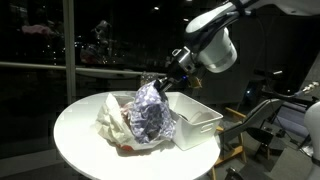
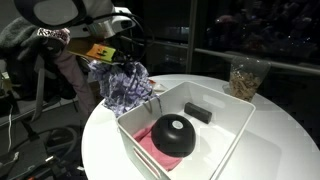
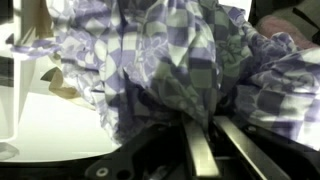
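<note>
A purple-and-white checkered cloth (image 1: pixel 152 115) hangs bunched from my gripper (image 1: pixel 172 82), which is shut on it. Its lower part is over or against the right side of a white crumpled bag (image 1: pixel 113 124) on the round table; how far it lies inside I cannot tell. In the second exterior view the cloth (image 2: pixel 122 88) hangs beside the left end of the white bin. Folds of the cloth (image 3: pixel 175 50) fill most of the wrist view, running down between the fingers.
An open white bin (image 2: pixel 238 112) stands close by, holding a black dome-shaped item (image 2: pixel 173 135), pink cloth (image 2: pixel 144 137) and a small dark object (image 2: pixel 200 113). A filled clear container (image 2: pixel 243 75) stands farther back. The left side of the table (image 1: pixel 80 125) is clear.
</note>
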